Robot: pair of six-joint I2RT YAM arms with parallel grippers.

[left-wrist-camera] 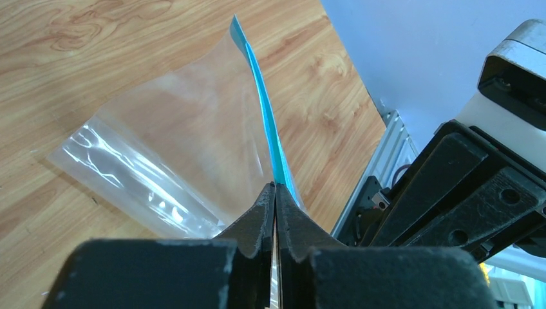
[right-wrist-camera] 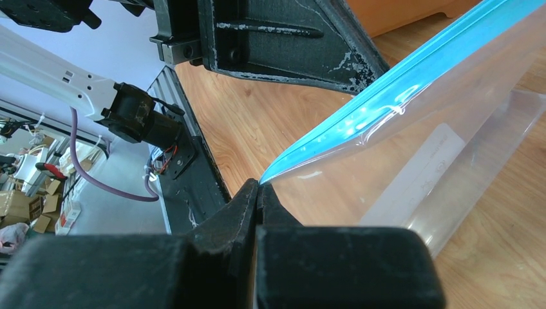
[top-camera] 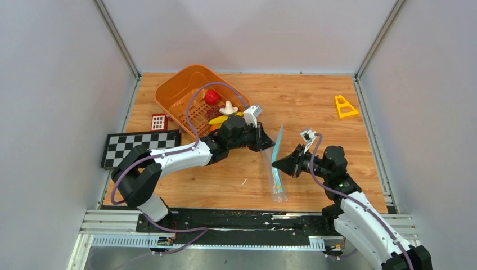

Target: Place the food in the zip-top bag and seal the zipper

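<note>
The clear zip top bag (top-camera: 279, 193) with its blue zipper strip stands upright between my arms, its body flat and empty-looking. My left gripper is shut on the bag near the zipper strip (left-wrist-camera: 264, 96), whose far end sticks out past the fingertips. Further along the strip, my right gripper is shut too, pinching the blue zipper edge at its tips. The food lies in the orange basket (top-camera: 181, 84): a red round piece (top-camera: 212, 97), a white mushroom-like piece (top-camera: 228, 108), a yellow banana (top-camera: 218, 120) and dark grapes.
A checkered board (top-camera: 140, 147) and a small red-and-white box (top-camera: 159, 122) lie at the left. At the back right is a yellow triangular piece (top-camera: 346, 107). Bare table lies behind the bag and to the front left. The left forearm passes close by the basket's front.
</note>
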